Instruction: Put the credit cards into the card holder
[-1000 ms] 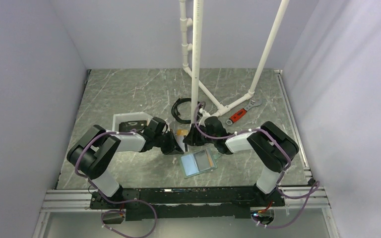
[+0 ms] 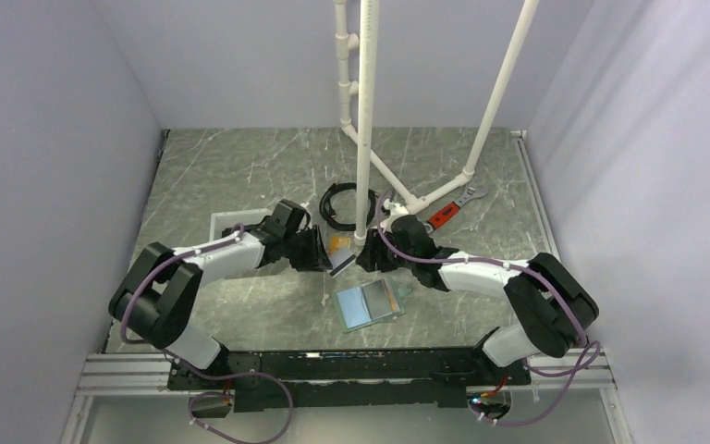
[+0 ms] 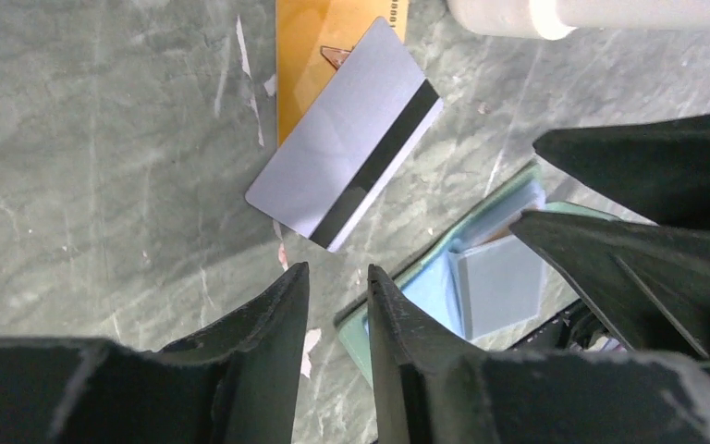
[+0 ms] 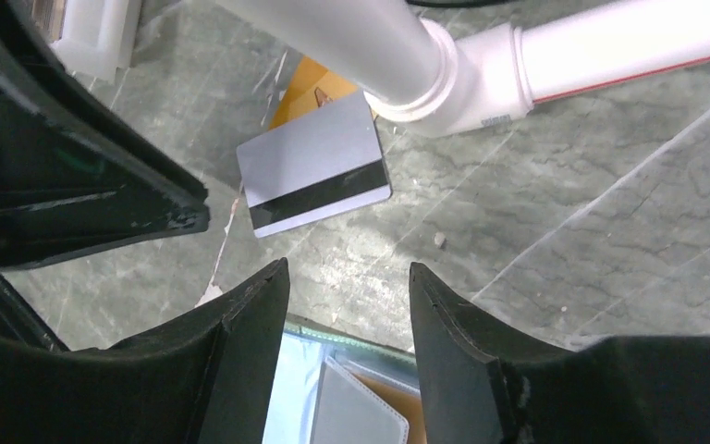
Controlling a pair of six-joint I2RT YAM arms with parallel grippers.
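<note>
A light card with a black stripe point(image 3: 351, 139) lies flat on the grey table, partly over an orange card point(image 3: 310, 79). The white pipe covers some of that orange card point(image 4: 302, 92) in the right wrist view. Toward the front lies the green-edged card holder point(image 2: 370, 304), opened out, with a light card showing in a pocket point(image 3: 499, 282). Nothing sits between the fingers of my left gripper, which is open left of the cards. My right gripper is open too, and empty, to the right of the striped card.
A white pipe frame point(image 2: 364, 139) rises right behind the cards. Behind lies a black cable coil point(image 2: 326, 205), with a red-handled wrench point(image 2: 444, 216) to the right. A white tray point(image 2: 226, 218) is partly behind the left arm. Bare table lies left of the holder.
The striped card, upright between the two grippers about a second ago, now lies slanted on the table. Both grippers have drawn apart, the right one moving rightward.
</note>
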